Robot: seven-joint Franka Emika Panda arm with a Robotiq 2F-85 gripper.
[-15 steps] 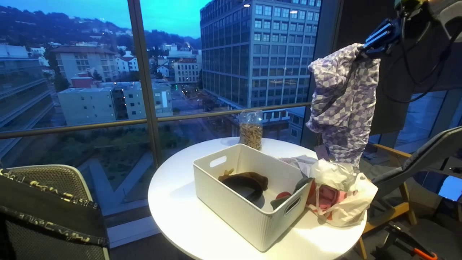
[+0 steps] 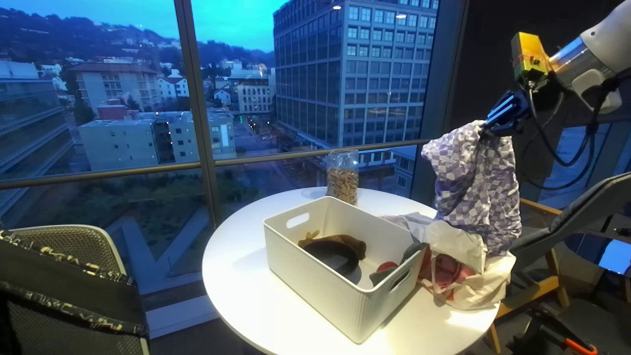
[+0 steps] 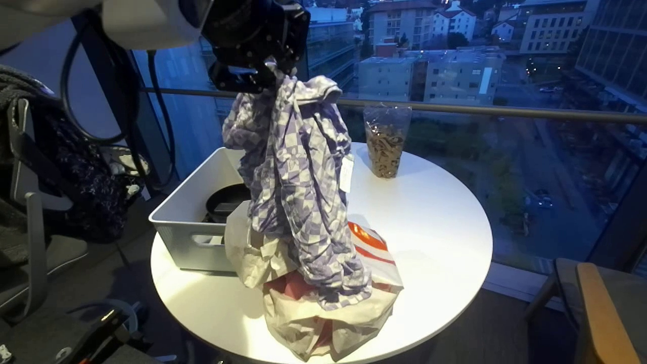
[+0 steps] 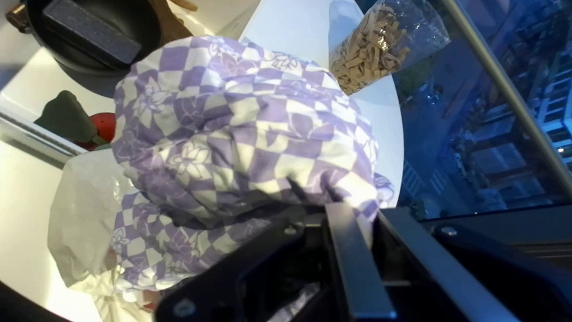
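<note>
A purple-and-white checkered cloth (image 2: pixel 473 183) hangs in folds from my gripper (image 2: pixel 492 125), which is shut on its upper part. In the wrist view the bunched cloth (image 4: pixel 241 123) fills the middle, and its edge runs between the fingers. Beneath it stands a white plastic bag (image 3: pixel 339 327) with red items inside; the cloth's lower end reaches down over this bag in exterior view 2. Left of the bag sits a white bin (image 2: pixel 331 301) holding a black pan (image 2: pixel 334 254), a brown item and some red and green things.
A clear bag of brown pieces (image 2: pixel 343 183) stands near the round table's (image 2: pixel 236 260) window-side edge. Chairs flank the table, one at left (image 2: pixel 77 236). Bare tabletop shows in front of the bin's left side and, in exterior view 2, at the right.
My gripper has come down with the cloth in it. The cloth's lower end now lies against the plastic bag, where it hung higher before. The bin has stayed in place.
</note>
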